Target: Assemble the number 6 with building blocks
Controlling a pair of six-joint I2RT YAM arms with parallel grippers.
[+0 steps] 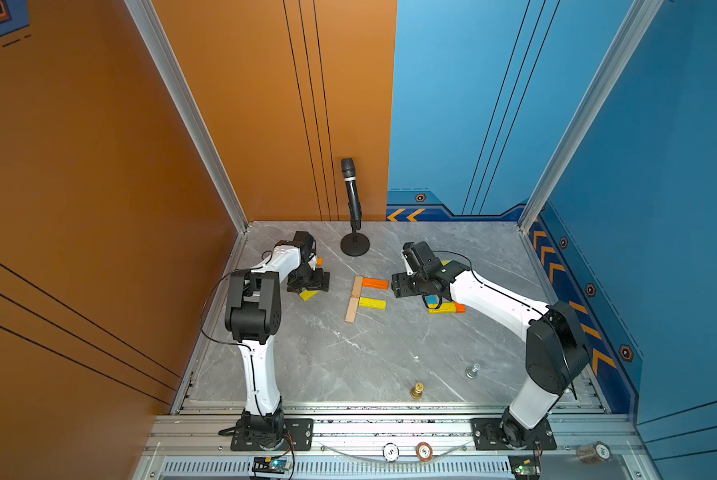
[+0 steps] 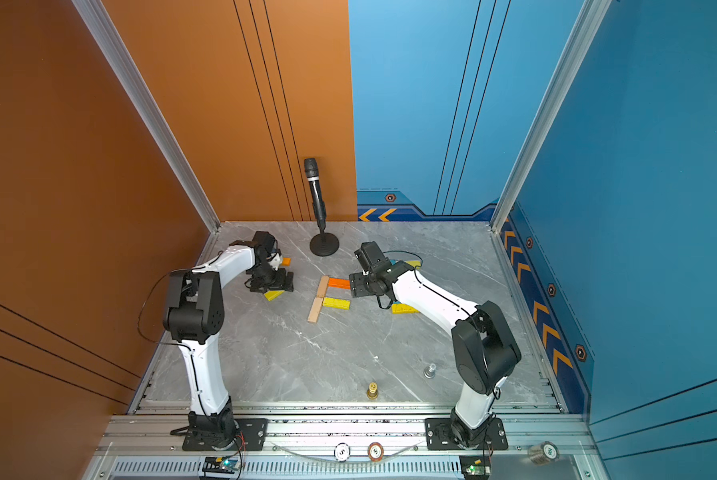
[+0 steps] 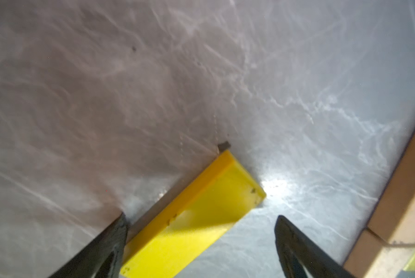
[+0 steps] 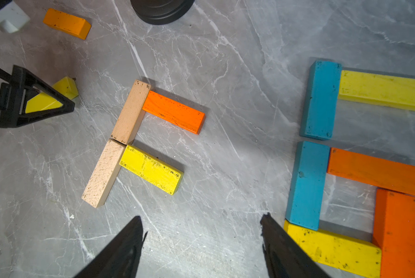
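My left gripper is open around a loose yellow block (image 3: pixel 195 213) at the table's left. Two plain wood blocks (image 4: pixel 101 178) in a line, with a yellow block (image 4: pixel 149 169) and an orange block (image 4: pixel 172 111) extending rightward from them, lie mid-table. My right gripper is open, above the table. In the right wrist view, a figure of blocks on the right has blue blocks (image 4: pixel 307 185), orange blocks (image 4: pixel 394 231) and yellow blocks (image 4: pixel 383 90).
A small orange block (image 4: pixel 66 23) lies at the back left. A microphone stand (image 1: pixel 355 244) stands at the back centre. Two small pieces (image 1: pixel 416 390) stand near the front. The front middle of the table is largely clear.
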